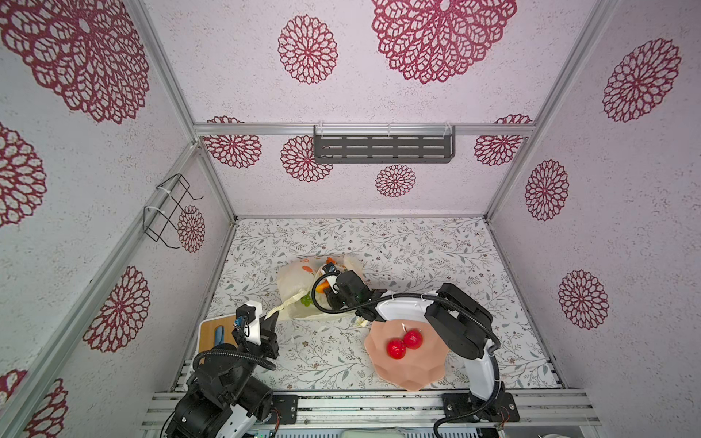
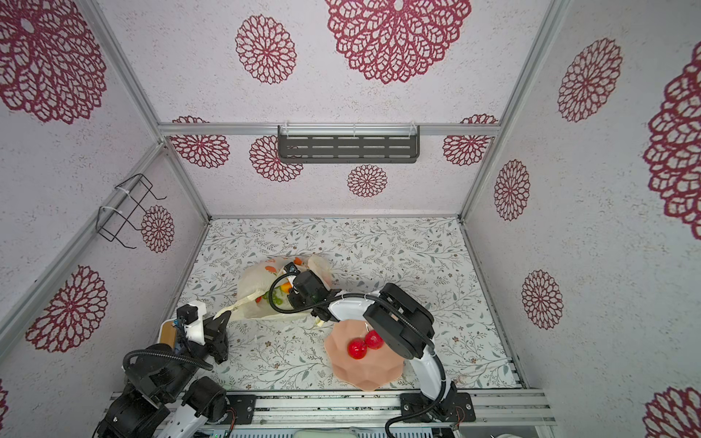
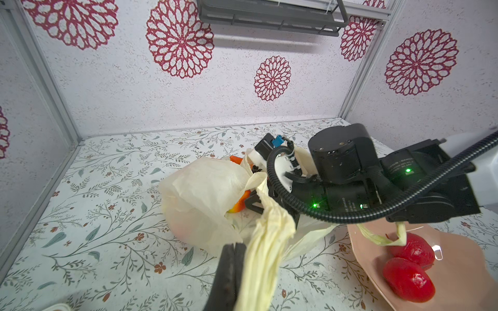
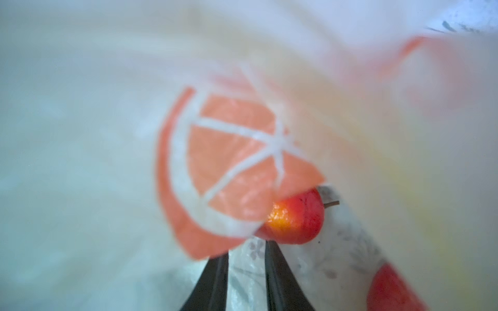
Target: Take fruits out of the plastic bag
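Observation:
A translucent plastic bag (image 1: 292,281) lies on the table with orange, green and red fruit visible in it. My left gripper is shut at the bag's cream handle (image 3: 267,248), left of the bag. My right gripper is inside the bag, its black fingers close together; whether anything is between them is hidden or unclear. Ahead of it lie a red-orange fruit (image 4: 293,223) and, partly behind plastic, a second red fruit (image 4: 389,290). A pink plate (image 1: 409,372) at the front right holds two red fruits (image 2: 357,348).
A cutting board (image 1: 208,335) with a blue item lies at the left under my left arm. The table behind and to the right is clear. A grey shelf (image 1: 383,149) hangs on the back wall.

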